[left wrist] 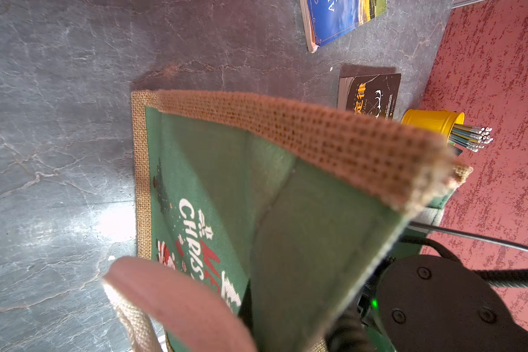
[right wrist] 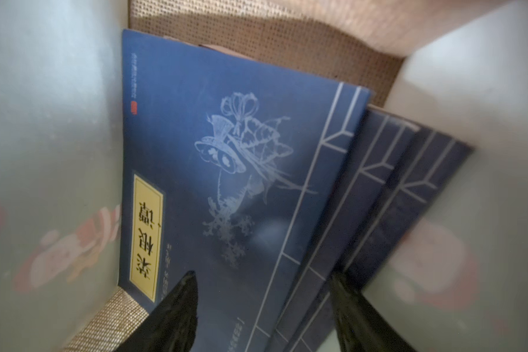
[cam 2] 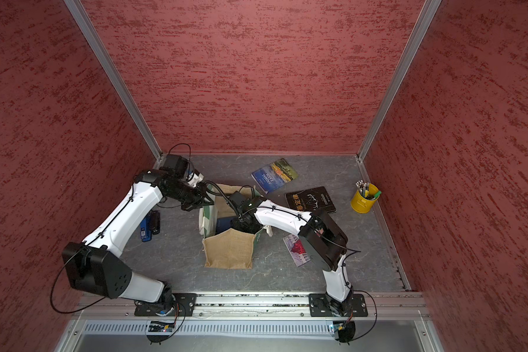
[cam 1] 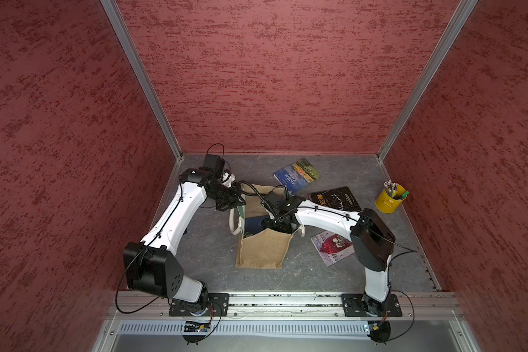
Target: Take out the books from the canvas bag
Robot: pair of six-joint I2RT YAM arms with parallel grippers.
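The canvas bag [cam 1: 262,251] stands upright, its mouth facing up, tan outside with a pale lining. At its left wall my left gripper [cam 1: 239,204] is shut, with the green printed panel [left wrist: 311,246] folded up between its fingers; much of the gripper is hidden by that fabric. My right gripper reaches down inside the bag, open, nothing gripped. Below its fingers [right wrist: 179,308] lies a dark blue book [right wrist: 234,176] with a yellow title label. At least two more blue books [right wrist: 363,158] peek out from under its right side, fanned out.
On the table lie a blue landscape-covered book [cam 1: 296,174], a black book [cam 1: 335,198] and a pinkish book [cam 1: 332,247]. A yellow pen bucket [cam 1: 388,202] is at far right. Two small dark objects [cam 2: 149,226] lie at left. The front table is clear.
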